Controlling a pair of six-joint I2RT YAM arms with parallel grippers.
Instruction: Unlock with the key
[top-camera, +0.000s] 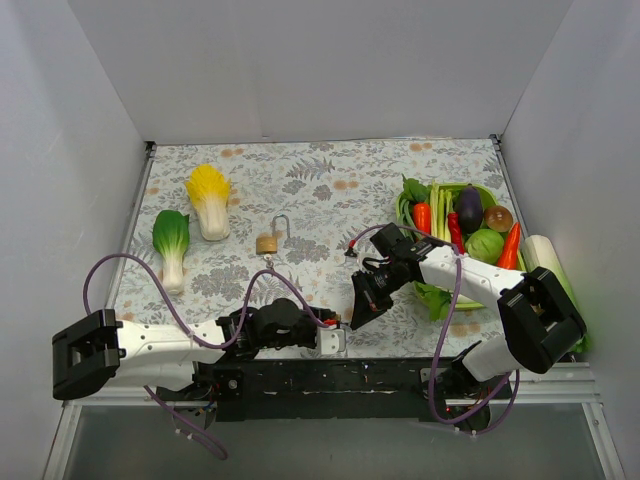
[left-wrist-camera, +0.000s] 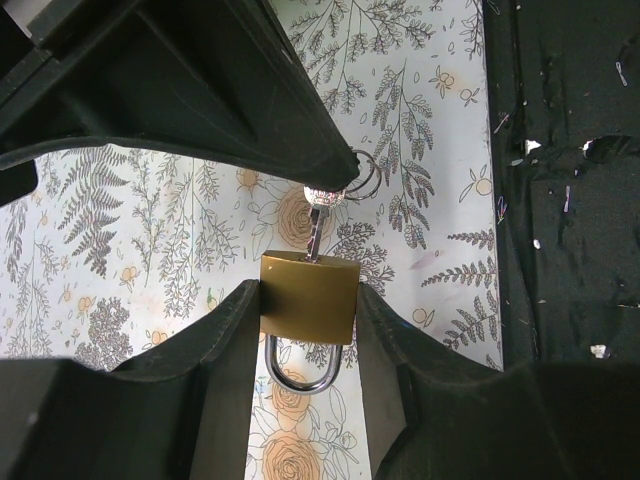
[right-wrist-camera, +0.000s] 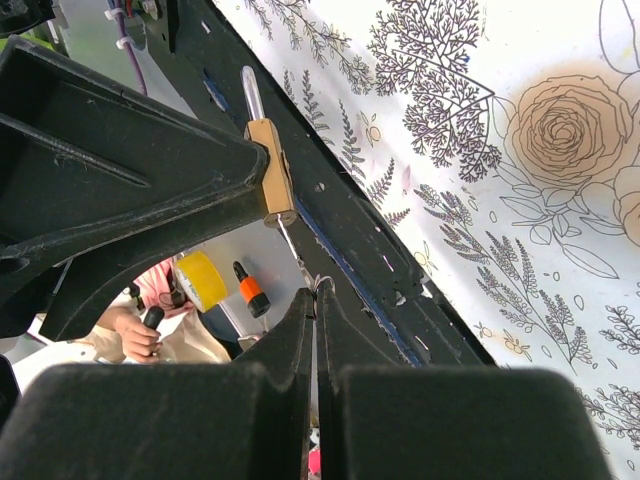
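Observation:
A brass padlock (left-wrist-camera: 308, 300) is pinched between the fingers of my left gripper, its shackle (left-wrist-camera: 305, 385) pointing away from the key. Seen from the right wrist, the padlock (right-wrist-camera: 272, 170) sits at the left gripper's fingertips. A thin key (left-wrist-camera: 314, 235) reaches the padlock's end face; how deep it goes cannot be told. My right gripper is shut on the key's head, where a small wire ring (left-wrist-camera: 365, 175) shows. In the top view both grippers meet near the table's front edge, hiding most of the padlock.
Another padlock (top-camera: 267, 244) lies on the patterned table with its shackle (top-camera: 281, 222) swung out. Bok choy (top-camera: 172, 250) and a yellow cabbage (top-camera: 209, 200) lie at left. A green basket (top-camera: 403, 215) of vegetables stands at right. The table's back middle is clear.

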